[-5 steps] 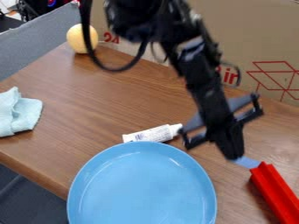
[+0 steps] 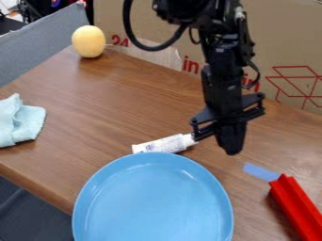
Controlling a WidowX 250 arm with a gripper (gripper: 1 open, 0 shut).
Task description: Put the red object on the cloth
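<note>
A long red object (image 2: 296, 208) lies at the lower right of the table, cut off by the picture's edge. The light blue cloth (image 2: 19, 121) rests crumpled at the table's left side. My gripper (image 2: 225, 141) points down over the table, up and to the left of the red object and clear of it. Its dark fingers overlap in this view, so their spacing is unclear. I see nothing held in them.
A blue plate (image 2: 153, 202) fills the lower middle. Beside its upper rim lies a white tube (image 2: 164, 144), close to the gripper in the picture. A yellow egg-shaped object (image 2: 88, 40) stands far left. Bare wood stretches between cloth and tube.
The arm has swung left and become more upright, taking the gripper away from the red object. The red object, cloth, plate and tube have stayed where they were.
</note>
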